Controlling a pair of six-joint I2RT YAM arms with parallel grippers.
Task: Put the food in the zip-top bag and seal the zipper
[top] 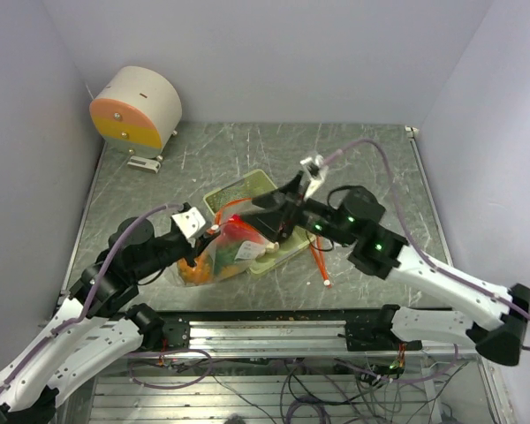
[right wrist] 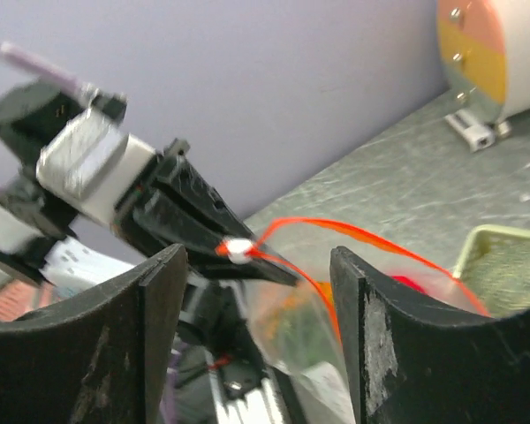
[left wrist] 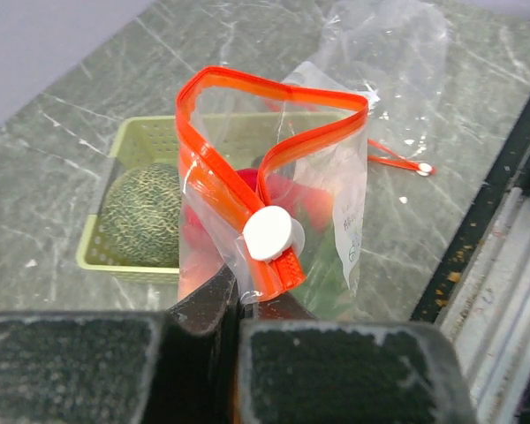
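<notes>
A clear zip top bag (left wrist: 343,212) with an orange zipper (left wrist: 322,134) hangs from my left gripper, which is shut on the bag at the zipper end with the white slider (left wrist: 268,233). The zipper lips stand apart in a loop. Inside, red and orange food shows through the plastic, lowest at the bag's orange-filled corner (top: 194,269). My right gripper is open; in the top view it sits over the basket, blurred. In the right wrist view the orange zipper runs near its right finger (right wrist: 353,283), with nothing visibly gripped.
A green basket (left wrist: 128,141) behind the bag holds a netted melon (left wrist: 143,215). Another clear bag (left wrist: 389,53) lies flat on the counter, its orange strip (top: 319,261) right of the basket. A bread-bin-like box (top: 141,102) stands at back left. The back right counter is clear.
</notes>
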